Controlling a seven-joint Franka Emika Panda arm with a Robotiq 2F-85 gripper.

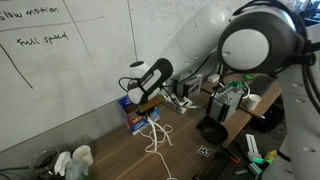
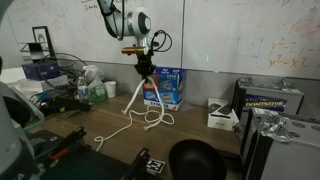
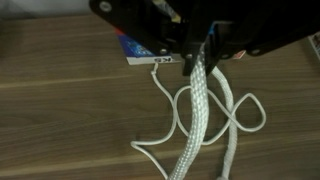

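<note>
A white rope is held up off the wooden table by my gripper, which is shut on it. In the wrist view the thick rope runs down from between the dark fingers, and a thinner white cord curls loosely on the table beside it. From the second exterior view, the rope hangs in strands below the gripper, its lower parts trailing on the tabletop. The first exterior view has the gripper in front of a blue box, with the rope beneath it.
The blue box stands against the whiteboard wall behind the rope. A black pan lies toward the front, and a silver toaster is at the right. A white cup is at the left end. Bare table shows left of the rope.
</note>
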